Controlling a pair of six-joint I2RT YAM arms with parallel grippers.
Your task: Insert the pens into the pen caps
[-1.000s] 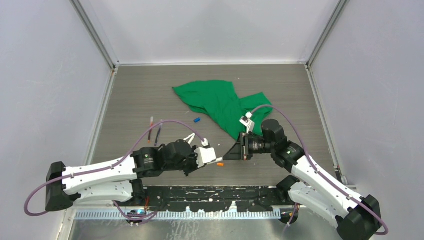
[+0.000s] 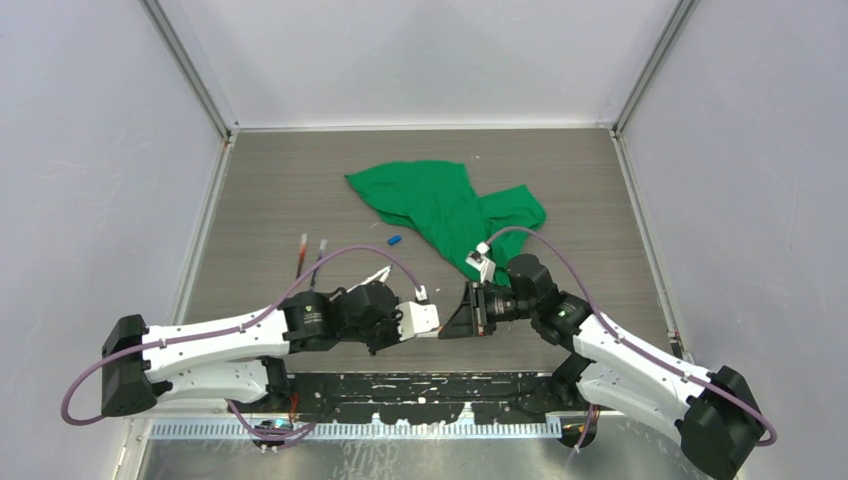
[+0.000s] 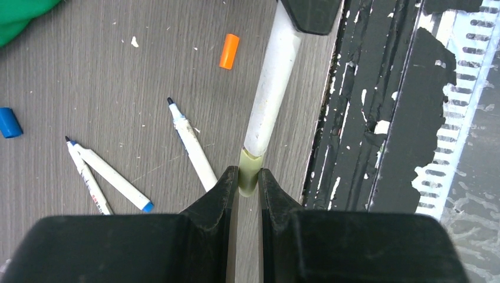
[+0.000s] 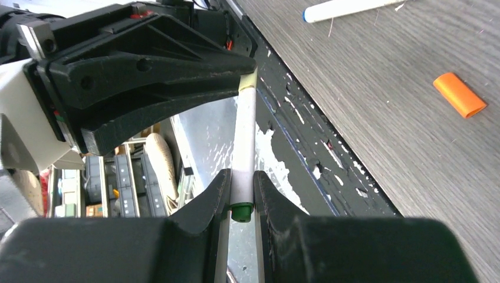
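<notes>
A white pen with a green end (image 4: 241, 209) is gripped by my right gripper, whose fingers press on it near that end. At its other end sits a pale yellow-green piece (image 3: 249, 168), flanked by the fingertips of my left gripper. Those fingertips stand close on both sides of it; how firmly they hold it cannot be told. The pen spans the gap between both grippers above the table. An orange cap (image 3: 229, 51) and a blue cap (image 3: 9, 122) lie loose. Uncapped on the table are a dark-tipped pen (image 3: 191, 144) and two crossing pens, one blue-ended (image 3: 115, 180).
Behind the arms lies a crumpled green cloth (image 2: 425, 195). A red-ended pen (image 2: 302, 250) and another slim pen (image 2: 320, 256) rest at the left. A black, worn table edge (image 2: 440, 388) runs along the front. The back left and right of the table are clear.
My left gripper has shifted right, while my right gripper has come slightly left and toward the front. From above, their tips now hide the orange cap seen about a second ago.
</notes>
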